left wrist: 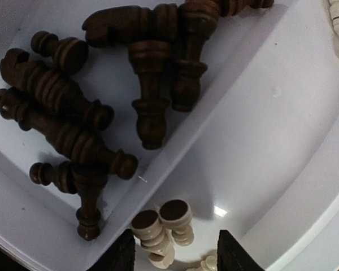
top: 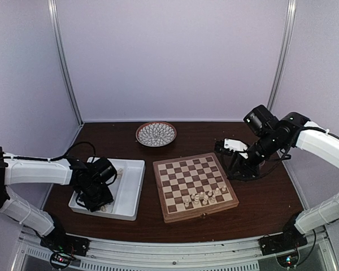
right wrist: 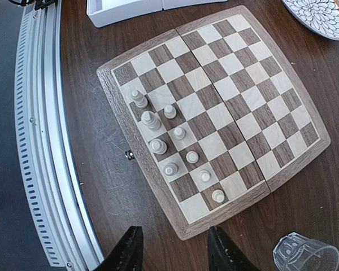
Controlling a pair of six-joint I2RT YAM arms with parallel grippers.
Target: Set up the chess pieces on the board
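Observation:
The chessboard [top: 183,179] lies on the table, with several white pieces on its near rows; a tall white piece [right wrist: 151,120] stands among them in the right wrist view. My left gripper is open over the divided white tray [top: 137,192]. Two white pieces, one of them a white pawn [left wrist: 176,212], lie together close to its left finger, and another white piece [left wrist: 210,262] shows partly by its right finger. Dark pieces [left wrist: 62,113] fill the tray's other compartment. My right gripper hangs off the board's corner, fingers parted, nothing between them.
A clear glass [right wrist: 306,252] lies on the table near my right gripper. A patterned plate [top: 156,134] sits behind the board. The tray's divider [left wrist: 209,113] runs beside my left gripper. Bare table [top: 186,228] separates the board from the front edge.

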